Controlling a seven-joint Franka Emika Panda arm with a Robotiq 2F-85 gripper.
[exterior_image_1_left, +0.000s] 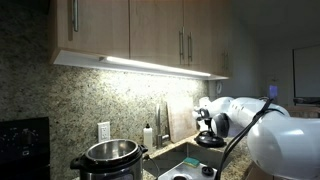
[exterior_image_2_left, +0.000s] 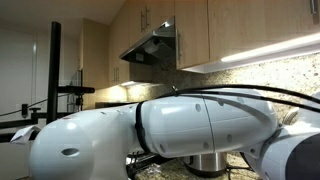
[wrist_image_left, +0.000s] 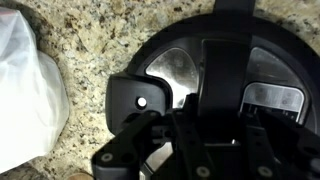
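A round black lid with shiny metal patches fills much of the wrist view, its black bar handle running down toward the gripper. The fingers look shut at the handle's lower end; whether they enclose any of it is hidden. In exterior view 1, the dark lid appears just below the gripper, at the right side of the sink. A silver and black pressure cooker without a lid stands at the left. The gripper is out of sight in exterior view 2.
The sink lies between cooker and lid, with a tall faucet behind it. A soap bottle and cutting board stand near the wall. Next to the lid lies a white plastic bag on speckled counter.
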